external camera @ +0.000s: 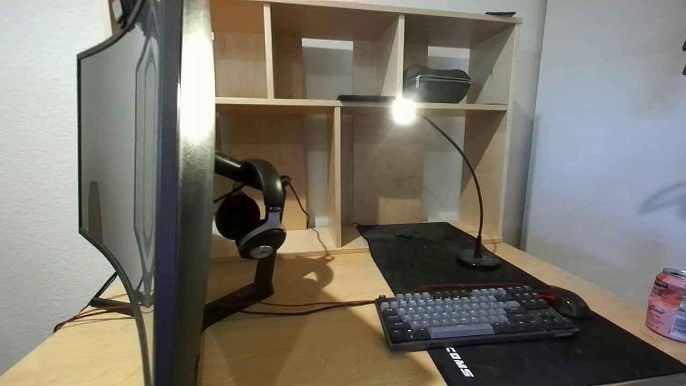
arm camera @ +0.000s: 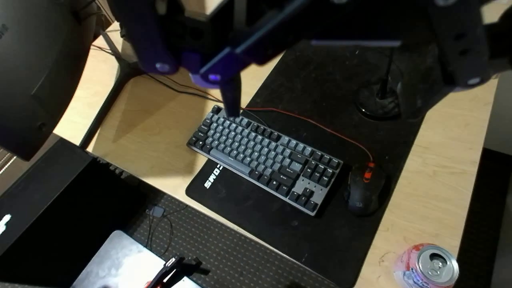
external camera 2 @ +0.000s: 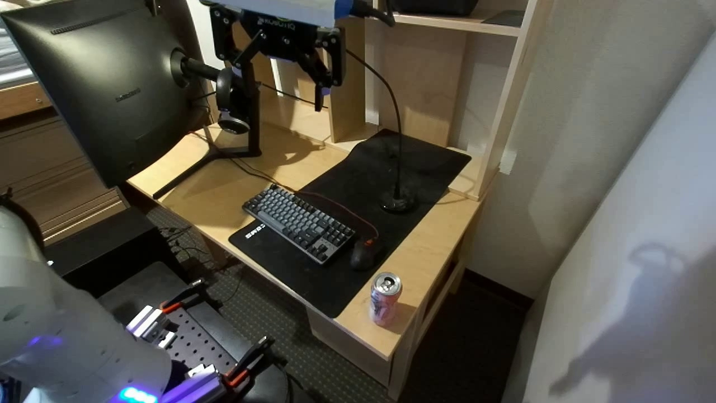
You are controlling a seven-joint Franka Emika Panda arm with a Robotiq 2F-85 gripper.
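Note:
My gripper hangs high over the desk, its fingers wide apart and nothing between them. Beneath it in the wrist view lies a grey and black keyboard (arm camera: 263,158), partly on a black desk mat (arm camera: 288,230). A black mouse (arm camera: 365,192) with a red cable is just right of the keyboard. Near the desk's front right corner stands a pink can (external camera 2: 384,299), upright and apart from the mat. Black headphones (external camera: 262,206) hang from the monitor's arm. A lit gooseneck lamp (external camera: 477,193) rises from the mat; its head is hidden in exterior view 2.
A large monitor (external camera 2: 100,87) takes up the desk's left side. Wooden shelving (external camera: 370,103) lines the back and holds a dark pouch (external camera: 437,84). Bare desktop (external camera: 328,347) lies left of the keyboard; cables cross behind it.

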